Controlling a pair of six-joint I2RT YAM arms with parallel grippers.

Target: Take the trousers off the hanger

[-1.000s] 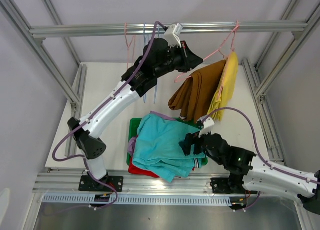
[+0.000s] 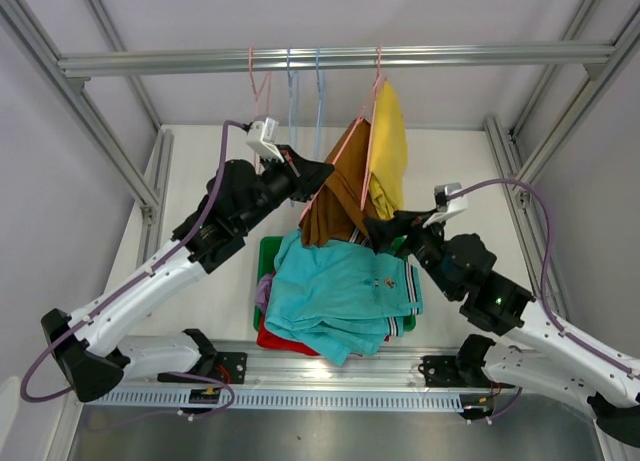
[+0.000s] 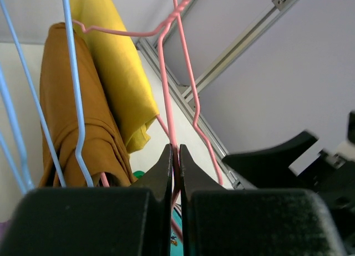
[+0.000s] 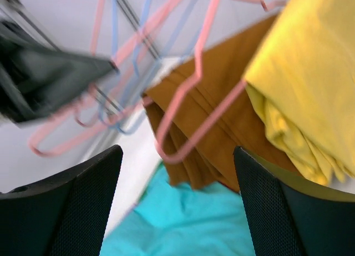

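Observation:
Brown trousers (image 2: 340,186) hang folded over a pink hanger (image 3: 170,100) beside a yellow garment (image 2: 388,146) on another pink hanger. My left gripper (image 2: 310,176) is shut at the pink hanger's side; in the left wrist view the pink wire runs into its closed fingertips (image 3: 166,178), though whether it is between them is hard to tell. My right gripper (image 2: 385,231) stands open just right of and below the brown trousers. In the right wrist view its fingers (image 4: 72,206) frame the trousers' hem and the hanger's lower bend, with nothing held.
Empty blue and pink hangers (image 2: 292,91) hang left on the rail (image 2: 200,63). Below lies a pile of turquoise clothes (image 2: 330,291) in a green and red container. The white floor (image 2: 190,261) is clear at either side.
My left gripper has moved left and down, and the hanger with brown trousers and the yellow garment have shifted left with it. My right gripper has risen.

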